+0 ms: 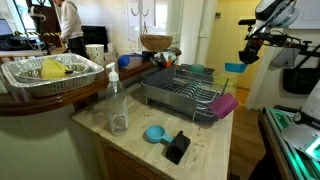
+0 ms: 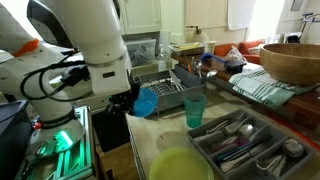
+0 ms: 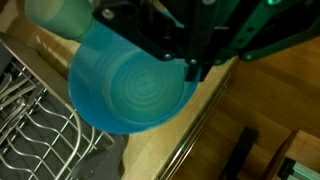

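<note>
A blue bowl [image 3: 135, 88] fills the middle of the wrist view, its inside facing the camera. My gripper is shut at its right edge, with the thin rim between the fingers. In exterior view 1 the bowl [image 1: 235, 67] hangs tilted off the lower left of the gripper [image 1: 246, 61], beyond the far end of the counter. Exterior view 2 has the bowl [image 2: 147, 101] just below the hand, near the counter's edge; the fingertips are dark and hard to make out there.
A wire dish rack [image 1: 180, 92] stands on the counter, a pink cup [image 1: 224, 105] at its near right end. A teal cup [image 2: 195, 110], a cutlery tray [image 2: 245, 148] and a green bowl [image 2: 182, 164] stand nearby. Bare counter [image 1: 215, 150] lies at the front right.
</note>
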